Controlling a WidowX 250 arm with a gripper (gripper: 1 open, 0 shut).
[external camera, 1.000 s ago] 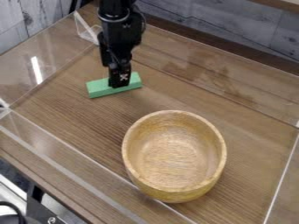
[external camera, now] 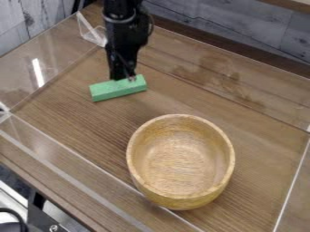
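Observation:
A flat green block (external camera: 118,89) lies on the wooden table, left of centre. Just above it my black gripper (external camera: 121,72) hangs, its fingertips apart from the block and small in the view; it appears shut, with nothing showing between the fingers.
A large wooden bowl (external camera: 180,161) stands at the lower middle of the table (external camera: 248,82). The right side and back right of the table are clear. A clear plastic piece lies at the left edge near the top.
My gripper has turned at the green block. The block and bowl look unmoved.

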